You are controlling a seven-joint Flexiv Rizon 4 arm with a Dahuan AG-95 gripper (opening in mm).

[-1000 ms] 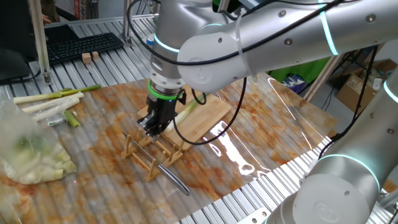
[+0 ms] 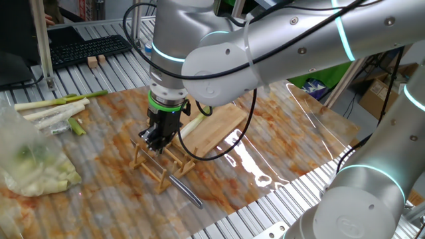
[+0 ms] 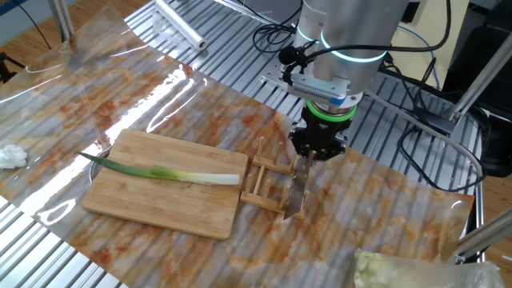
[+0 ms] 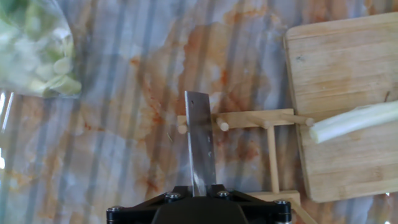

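A knife lies in a wooden rack, its silver handle [image 2: 187, 192] sticking out toward the front in exterior view 1. Its blade [image 4: 201, 137] extends forward from beneath my gripper in the wrist view. The rack [image 3: 264, 186] has upright pegs and stands against the cutting board's end. My black gripper [image 3: 318, 148] points down close above the rack and knife; whether its fingers touch the knife is hidden, and so is how far apart they stand. A leek [image 3: 188, 174] lies along the wooden cutting board [image 3: 160, 212], clear of my gripper.
A clear bag of cut leeks [image 2: 40, 162] rests at the left in exterior view 1, with loose leek stalks [image 2: 60, 109] behind it. A keyboard [image 2: 89, 52] and small wooden blocks [image 2: 93, 62] sit farther back. The marbled sheet [image 2: 99, 212] is bare around the rack's front-left side.
My gripper has moved slightly left and down in exterior view 1. The knife, rack and board have stayed in place.
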